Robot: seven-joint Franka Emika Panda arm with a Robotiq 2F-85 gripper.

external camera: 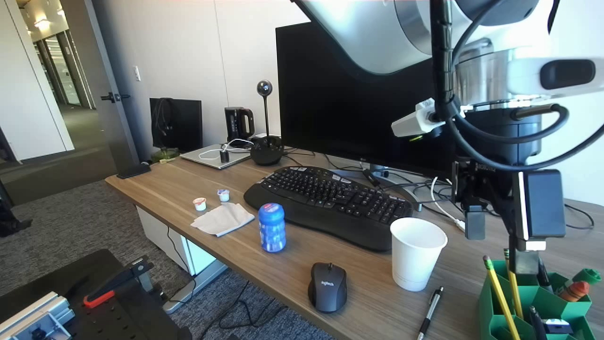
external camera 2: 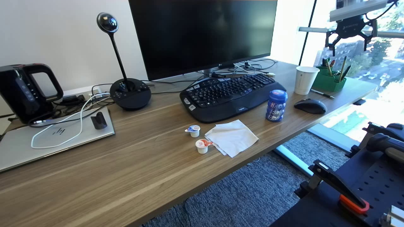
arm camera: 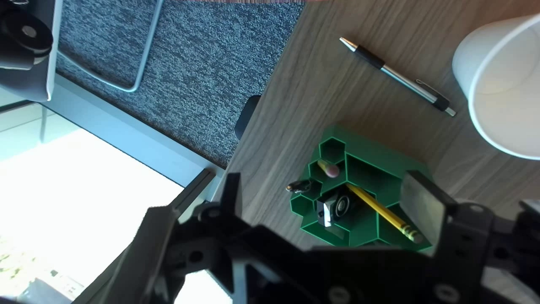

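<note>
Above the green pen organizer [external camera: 488, 309] hangs my gripper [external camera: 498, 243], its fingers wide apart with nothing between them. The wrist view has the organizer [arm camera: 387, 144] below and between the dark fingers, holding a yellow pencil [arm camera: 379, 205] and other small items. Two pencils [external camera: 498, 292] and several markers stand in it in exterior view 1. On the desk beside the organizer lies a silver and black pen [arm camera: 405, 83]. A white paper cup [external camera: 416, 260] stands upright nearby. In exterior view 2, the gripper [external camera 2: 349, 47] is clearly above the organizer [external camera 2: 328, 81].
A black mouse [external camera: 327, 288], a blue gum bottle [external camera: 272, 229], a folded cloth [external camera: 222, 219] and two small creamer cups stand along the desk's front. Behind them are a keyboard [external camera: 334, 198] and a monitor [external camera 2: 204, 37]. The left of the desk [external camera 2: 132, 181] holds a closed laptop, a black kettle and a webcam on a stand.
</note>
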